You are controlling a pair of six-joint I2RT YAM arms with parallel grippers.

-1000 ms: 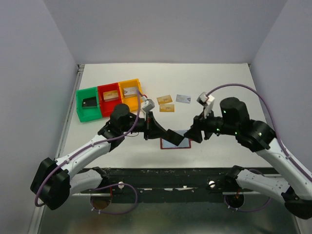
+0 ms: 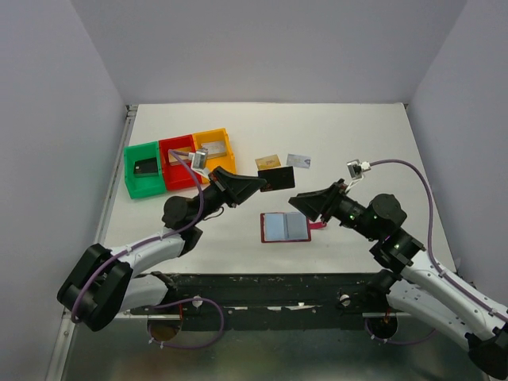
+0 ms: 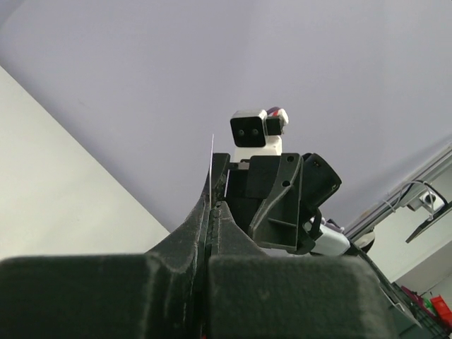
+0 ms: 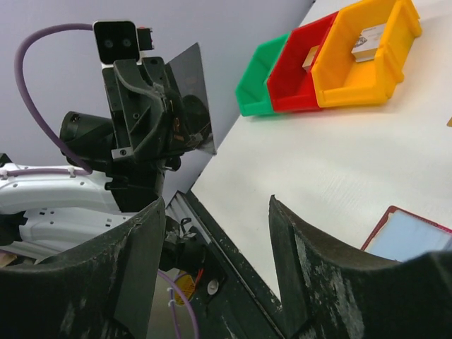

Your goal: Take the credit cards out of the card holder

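Note:
My left gripper [image 2: 252, 182] is shut on a dark card [image 2: 277, 178], held out over the middle of the table; in the left wrist view it shows as a thin upright edge between the fingers. My right gripper [image 2: 300, 202] is open, a little right of and below the card, over the red-edged card holder [image 2: 274, 228] lying open on the table. Three loose cards lie behind: two gold cards [image 2: 267, 161] and a silver card [image 2: 298, 160].
Green [image 2: 145, 182], red [image 2: 177, 180] and yellow [image 2: 219, 167] bins with contents stand at the back left. The right side of the table [image 2: 365, 135] is clear.
My left gripper has raised and swung the dark card up, away from over the holder. The right arm has shifted lower.

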